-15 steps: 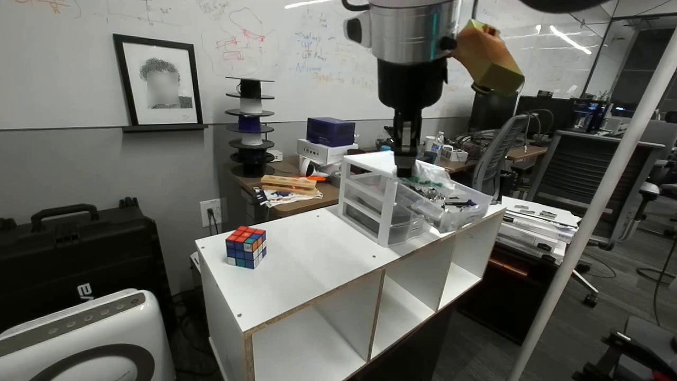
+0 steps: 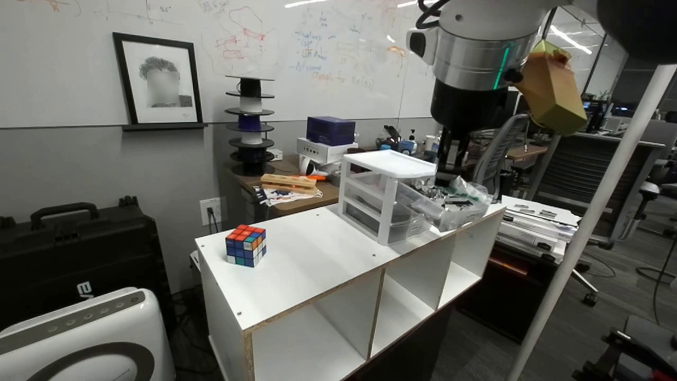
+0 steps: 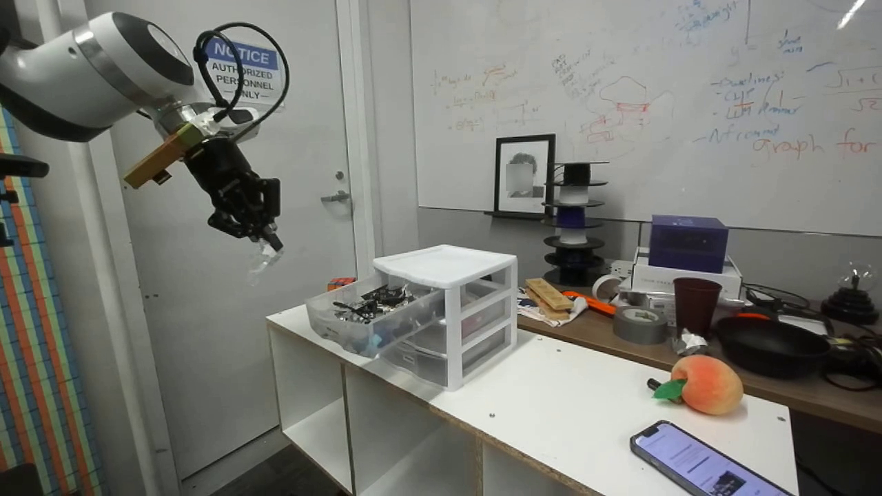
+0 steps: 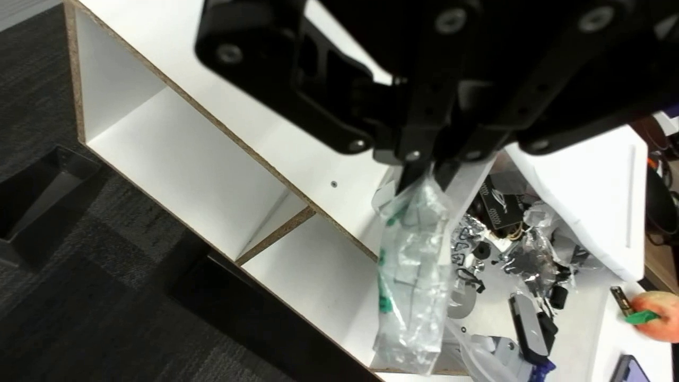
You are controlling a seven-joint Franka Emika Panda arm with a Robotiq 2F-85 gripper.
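Observation:
In the wrist view a clear plastic bag [image 4: 412, 280] with green print hangs from my gripper, whose fingers are shut on its top end. From the second exterior view, the gripper [image 3: 273, 241] is up in the air to the left of the pulled-out drawer [image 3: 351, 337], with the bag [image 3: 264, 257] dangling below the fingertips. That clear drawer belongs to a white drawer unit [image 3: 453, 331] and holds a jumble of small parts and plastic packaging. In the first exterior view my gripper [image 2: 451, 162] partly hides the scene behind the drawer.
The drawer unit stands on a white shelf [image 2: 304, 254], with a Rubik's cube [image 2: 246, 245] near one end. A peach [image 3: 708, 385] and a phone [image 3: 703, 463] lie at the other side. Bare shelf top separates the cube and the unit.
The arm has moved to the right in the first exterior view, away from the drawer unit's top. The bag has moved with the gripper.

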